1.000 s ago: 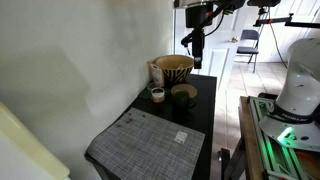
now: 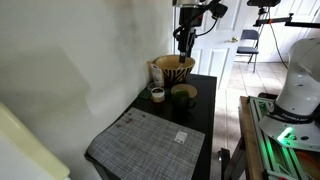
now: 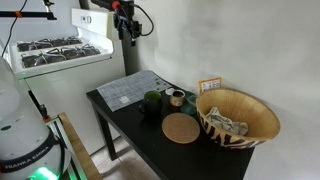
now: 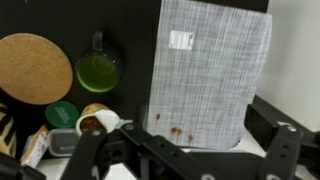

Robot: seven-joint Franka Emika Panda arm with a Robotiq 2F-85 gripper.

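Note:
High above the dark table hangs my gripper, its two fingers wide apart with nothing between them. In the wrist view the grey placemat (image 4: 205, 75) lies below, with a white square (image 4: 181, 40) near one end and a few small brown bits (image 4: 176, 130) near the other. A dark green mug (image 4: 97, 70) stands beside the mat, its handle pointing up in that view. Close to the mug are an open-topped jar (image 4: 98, 120) and a round green item (image 4: 62, 114). A round cork trivet (image 3: 181, 127) lies flat on the table.
A large wooden bowl (image 3: 238, 105) with cloth inside stands at one end of the table, with a small box (image 3: 210, 86) behind it. The wall runs along one long side. A stove (image 3: 60, 50) stands beyond the placemat end.
In exterior view 1 my gripper has stayed at the same height and shifted to the left, toward the wall. It stays empty, and the things on the table have not moved.

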